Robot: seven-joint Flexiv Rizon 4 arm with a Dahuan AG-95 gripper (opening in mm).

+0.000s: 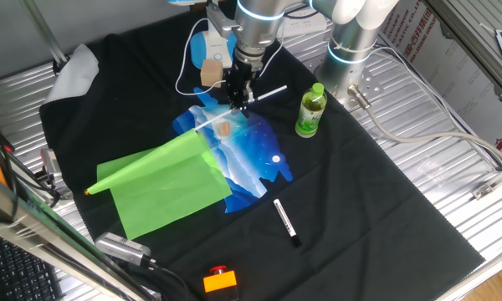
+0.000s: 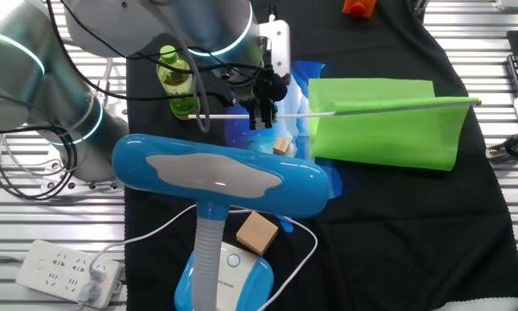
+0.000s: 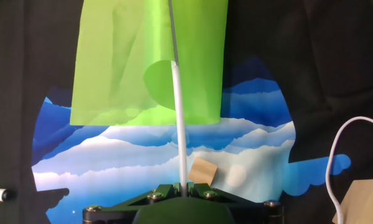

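Observation:
A green flag [image 1: 167,188] on a white pole [image 1: 212,120] stretches over the table, its cloth partly curled around the pole. My gripper [image 1: 243,107] is shut on the pole near its bare end, which sticks out past the fingers. In the wrist view the pole [image 3: 179,134] runs from between the fingertips away to the green cloth [image 3: 118,62]. Under the pole lies a blue and white cloud-patterned sheet [image 3: 255,134], and the cloth covers part of it. A small wooden block [image 3: 202,170] rests on that sheet, just beside the pole.
A green-capped bottle [image 1: 310,110] stands close to the gripper. A marker [image 1: 286,221] lies on the black cloth. Around the blue and white lamp [image 2: 220,177] are a wooden block [image 2: 256,233] and a white cable. The front right of the black cloth is clear.

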